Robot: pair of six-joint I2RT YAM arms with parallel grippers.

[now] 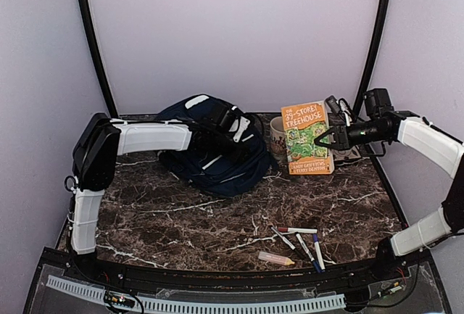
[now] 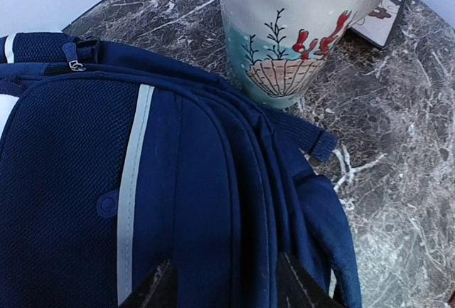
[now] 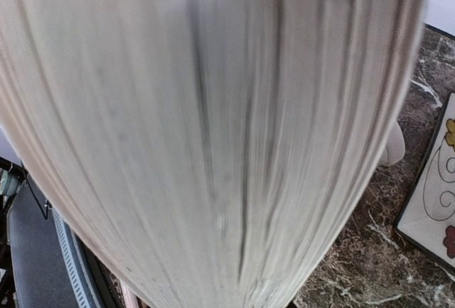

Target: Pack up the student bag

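A navy backpack (image 1: 217,172) lies on the marble table, left of centre; its grey stripe and zip pull show in the left wrist view, where no opened compartment can be seen. Over its right part hovers my left gripper, fingers apart and nothing between them. An orange and green book (image 1: 307,140), cover facing the top camera, is held up at the right. My right gripper (image 1: 328,138) is shut on its right side. Loose page edges of the book (image 3: 213,123) fill most of the right wrist view and hide the fingers.
A mug (image 2: 291,34) painted with coral stands just beyond the backpack, partly behind the book from above. A flower-patterned tile with a black rim (image 3: 435,187) lies at the far right. Several markers (image 1: 299,241) and a pale pink highlighter (image 1: 275,257) lie near the front edge; the front left is clear.
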